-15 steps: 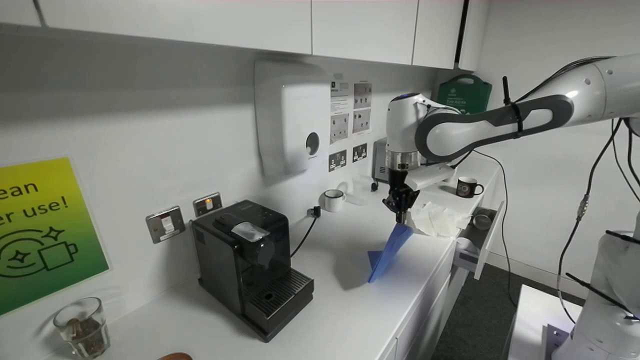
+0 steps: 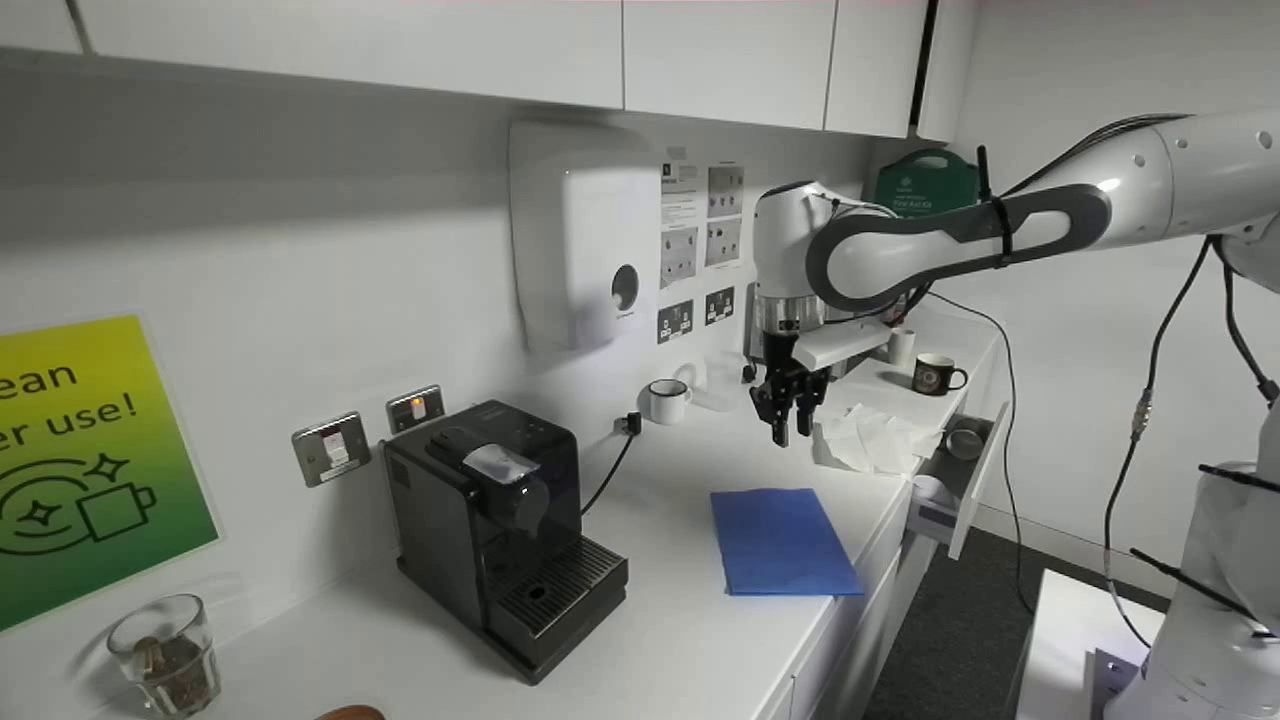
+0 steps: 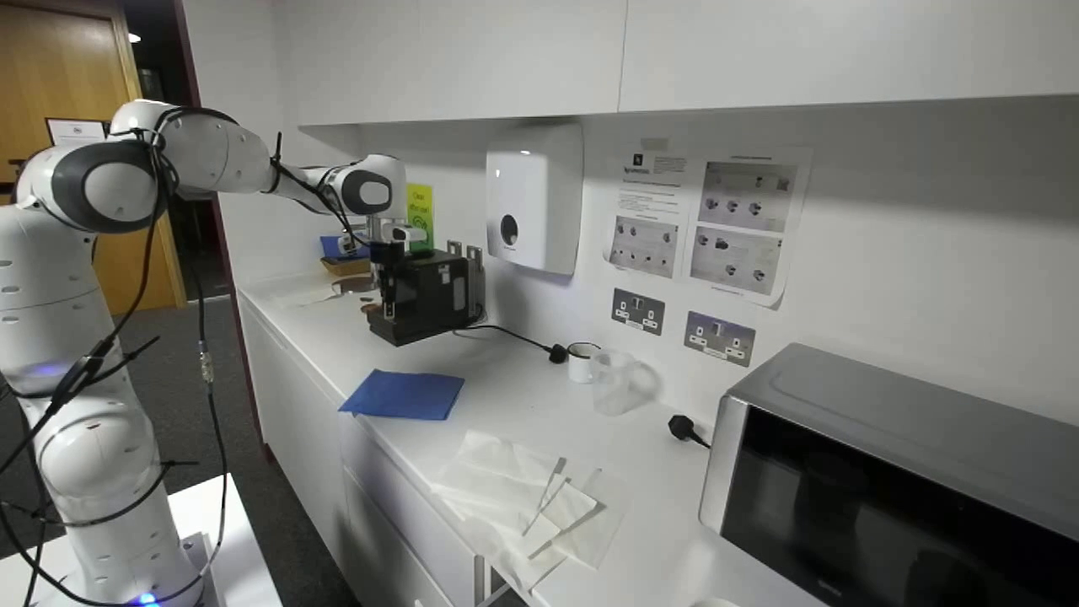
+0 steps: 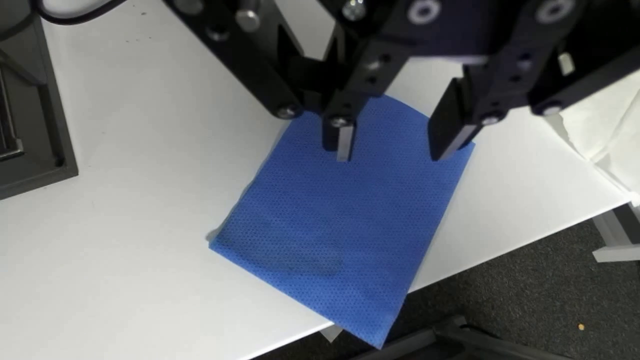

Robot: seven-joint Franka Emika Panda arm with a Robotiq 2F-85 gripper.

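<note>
A blue cloth (image 2: pixel 786 542) lies flat on the white counter, and in the wrist view one corner of the cloth (image 4: pixel 354 216) sticks out past the front edge. Above its far end is my gripper (image 2: pixel 793 430), pointing down and clear of the cloth. The wrist view shows the gripper open, its fingertips well apart with nothing between them. In exterior view 2 the blue cloth (image 3: pixel 406 394) rests on the counter, while the black gripper is hard to separate from the dark machine behind it.
A black coffee machine (image 2: pixel 504 528) stands near the wall. Crumpled white paper (image 2: pixel 876 439) lies beyond the cloth, near an open drawer (image 2: pixel 967 480). A white mug (image 2: pixel 668 402) and a clear jug (image 3: pixel 613 383) stand by the wall. Bare counter lies between machine and cloth.
One second ago the cloth hung folded from the shut gripper. Now it is released and flat on the counter. The gripper has opened and shifted slightly left in exterior view 1.
</note>
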